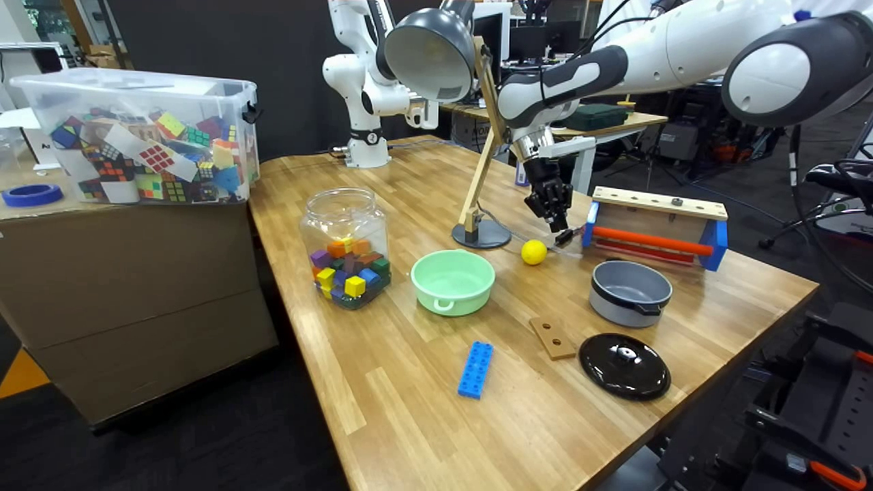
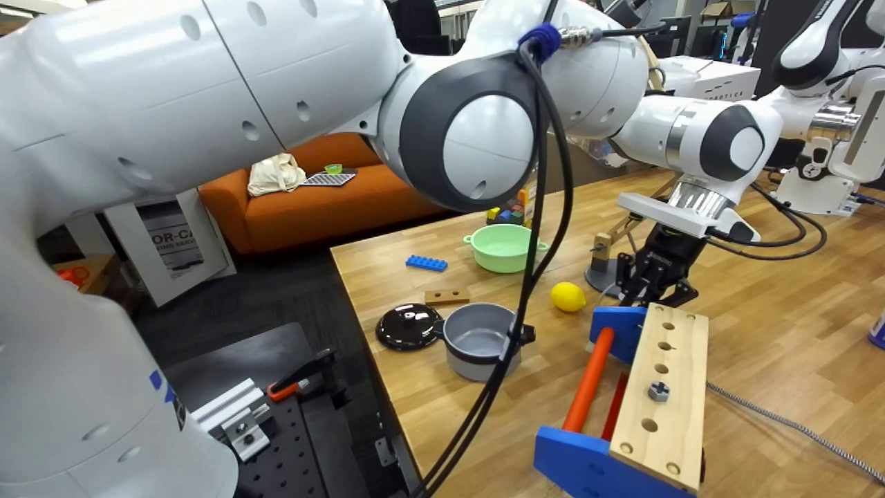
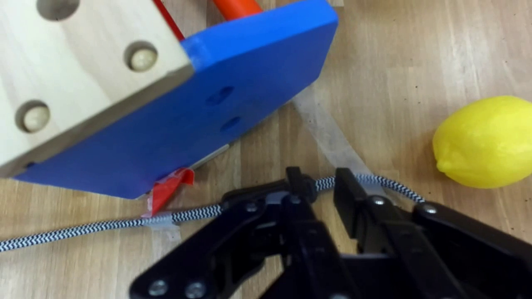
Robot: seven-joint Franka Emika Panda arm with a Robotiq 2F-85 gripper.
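My gripper stands open above a black-and-white braided cord (image 3: 194,213), which passes below the gap between its fingertips. A dark inline switch (image 3: 249,192) sits on this cord, its right end by the left fingertip; whether they touch I cannot tell. Exterior view 1 has the gripper (image 1: 560,232) low over the table, between the yellow lemon (image 1: 533,252) and the wooden bench toy (image 1: 659,214). In exterior view 2 the toy's blue end (image 2: 618,324) partly hides the fingertips. The desk lamp (image 1: 481,147) stands just left of the gripper.
A green bowl (image 1: 452,282), a grey pot (image 1: 630,293), a black lid (image 1: 624,365), a brown holed piece (image 1: 553,338) and a blue brick (image 1: 475,369) lie toward the front. A jar of blocks (image 1: 347,245) stands at left. The front left table is clear.
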